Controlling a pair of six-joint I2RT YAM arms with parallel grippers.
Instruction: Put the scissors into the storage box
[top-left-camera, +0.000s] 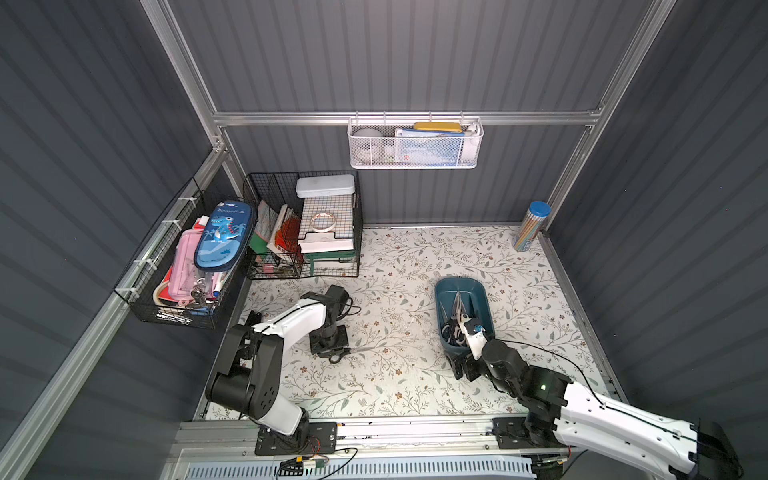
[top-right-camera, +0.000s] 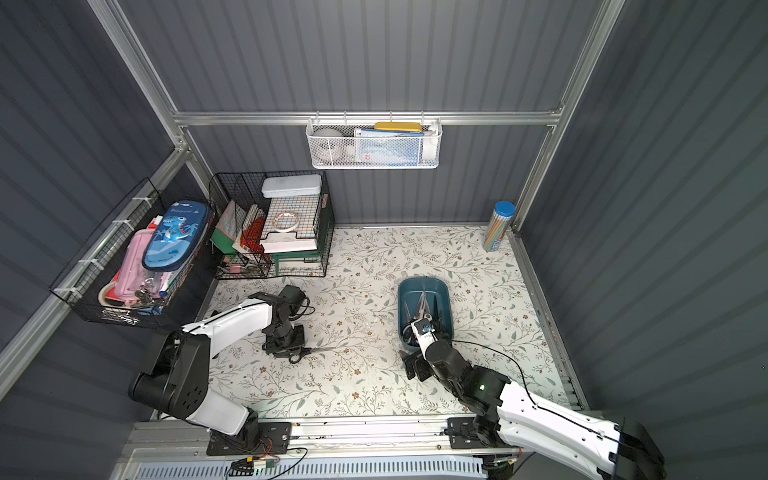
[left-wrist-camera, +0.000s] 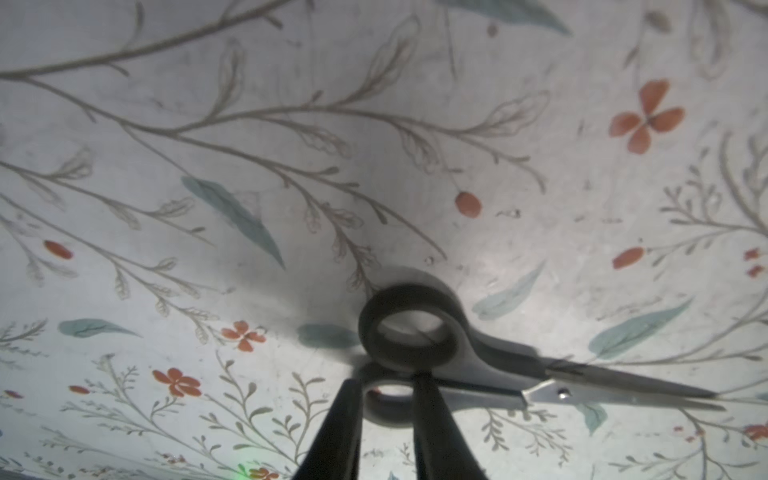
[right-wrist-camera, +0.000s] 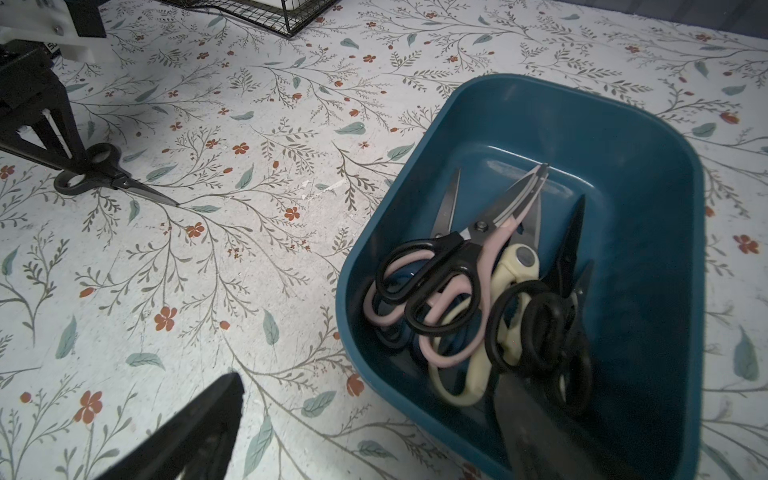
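Observation:
Black-handled scissors lie on the floral surface at the left. My left gripper is shut on their lower finger loop, low at the surface. My right gripper stands open at the near end of the blue storage box (right-wrist-camera: 640, 136), with nothing between its fingers. Several scissors (right-wrist-camera: 480, 240) with black, pink and cream handles lie inside that box.
Black wire baskets (top-left-camera: 276, 188) with stationery stand at the back left. A white basket (top-left-camera: 414, 162) hangs on the back wall. A tall canister (top-left-camera: 530, 228) stands at the back right. The middle of the surface is clear.

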